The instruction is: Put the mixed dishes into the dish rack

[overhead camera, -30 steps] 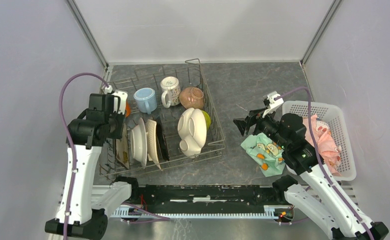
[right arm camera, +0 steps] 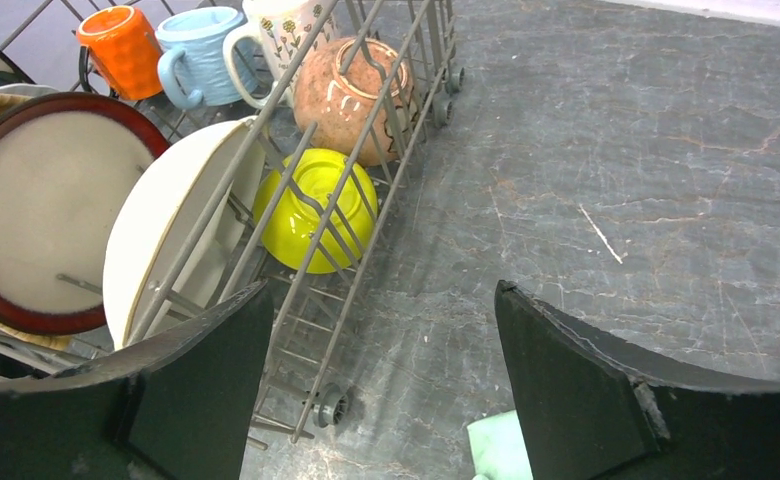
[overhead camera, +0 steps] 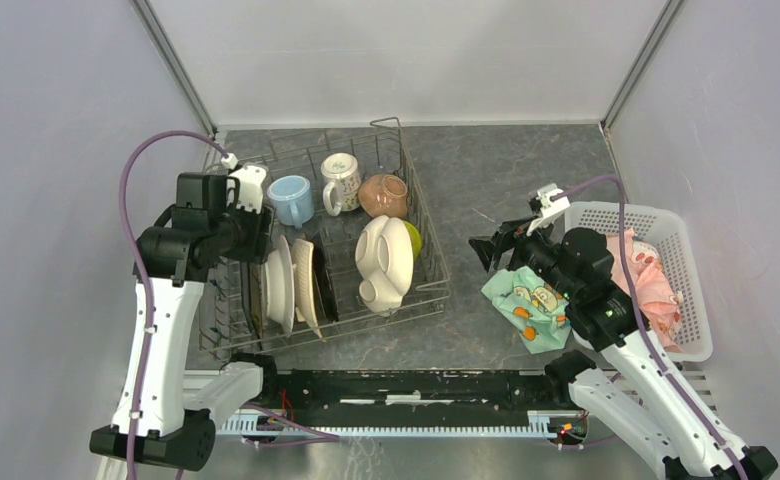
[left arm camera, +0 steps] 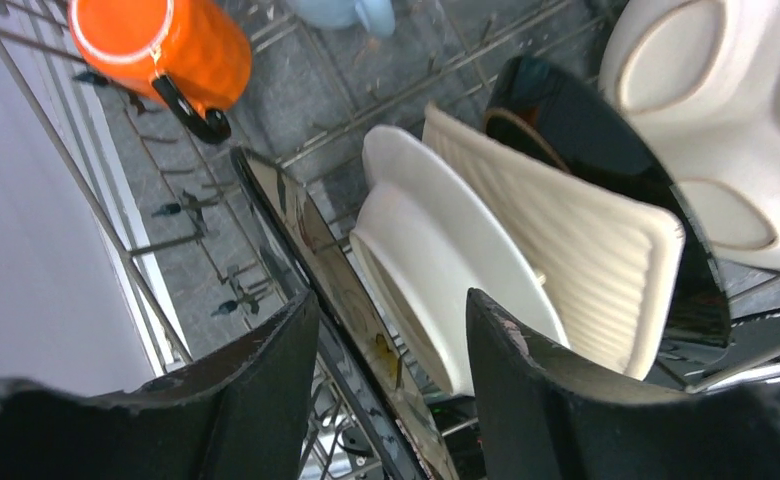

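Observation:
The wire dish rack [overhead camera: 426, 285] holds upright plates, including a white dish [left arm camera: 452, 250], a ribbed cream plate [left arm camera: 594, 255] and a dark plate [left arm camera: 706, 290]; an orange mug [left arm camera: 161, 45], blue mug [overhead camera: 291, 200], floral mug [overhead camera: 340, 180], brown bowl [overhead camera: 384, 196], yellow bowl [right arm camera: 296, 225] and white divided dish [overhead camera: 391, 255] share it. My left gripper hangs above the left plates, fingers apart around a thin dark upright dish or tray edge below, grasp unclear. My right gripper stands open and empty right of the rack.
A green cloth [overhead camera: 526, 310] lies right of the rack; a white basket [overhead camera: 696, 300] with pink cloth is at the far right. The counter [overhead camera: 496, 170] behind my right gripper is clear. Walls border left, right and back.
My left arm has shifted slightly, its gripper moving toward the right and up in the top view, now covering the orange mug. The right arm is nearly unchanged.

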